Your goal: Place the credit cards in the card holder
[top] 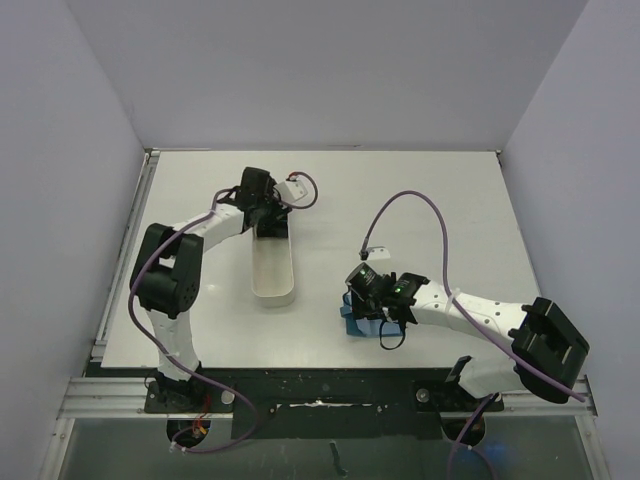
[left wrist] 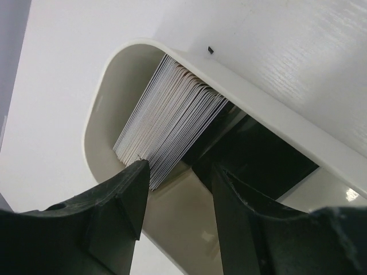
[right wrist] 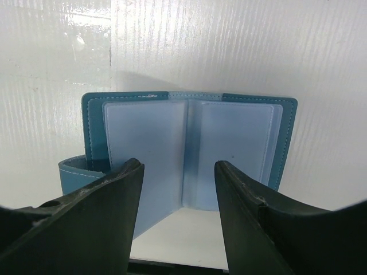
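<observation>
A stack of thin white cards (left wrist: 169, 112) leans in the rounded end of a beige tray (top: 272, 290). Over that end my left gripper is partly open; its left finger (left wrist: 129, 189) overlaps the stack's near edge, and whether they touch cannot be told. No card shows clearly held. The card holder (right wrist: 192, 152) lies spread open on the table, teal-edged with cloudy clear sleeves. Above it my right gripper stands open, the left finger (right wrist: 123, 197) across the left sleeve. A teal strap (right wrist: 80, 175) curls up at the holder's left side.
Beside the stack in the tray is a dark patch (left wrist: 258, 157). The tray's long near part looks empty. White table (top: 420, 200) lies clear at the back and right.
</observation>
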